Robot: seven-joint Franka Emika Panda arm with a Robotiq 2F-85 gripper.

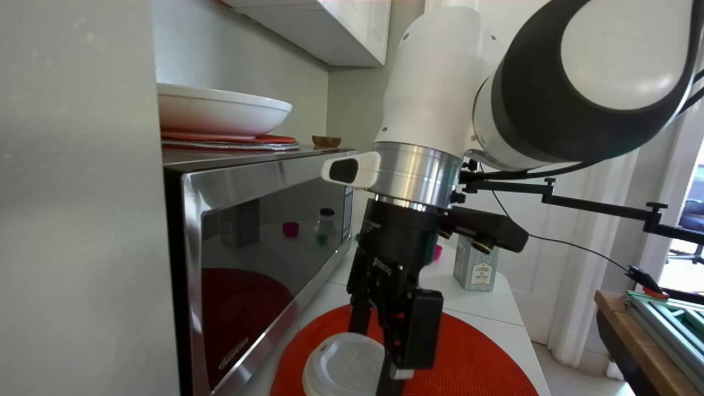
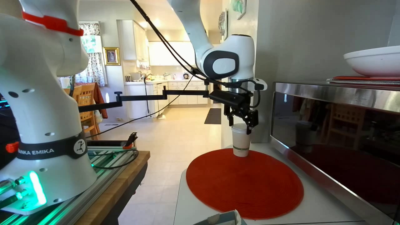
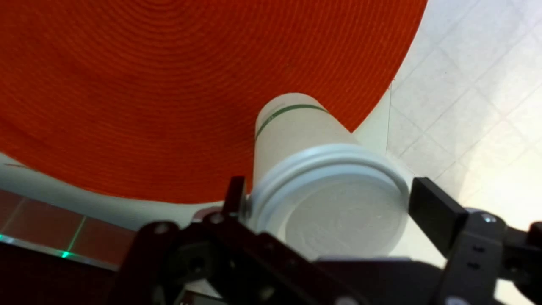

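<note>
A white paper cup with a pale lid [image 3: 345,208] and a thin green band stands upright on the round red mat [image 2: 243,183], close to the mat's edge. My gripper is around the lid, its black fingers one on each side. It is open; the left finger appears very near or touching the rim, though contact is hard to tell. Seen from exterior view 2, the cup [image 2: 241,140] stands below the gripper [image 2: 240,123]. In exterior view 1 the lid [image 1: 346,366] shows partly behind one finger, and the lower cup is out of frame.
A steel microwave [image 1: 264,264] stands along the mat's side, with a white bowl [image 1: 221,111] on top. A grey tin [image 1: 476,264] sits at the counter's other end beside a small pink item [image 1: 436,252]. The mat's middle is bare.
</note>
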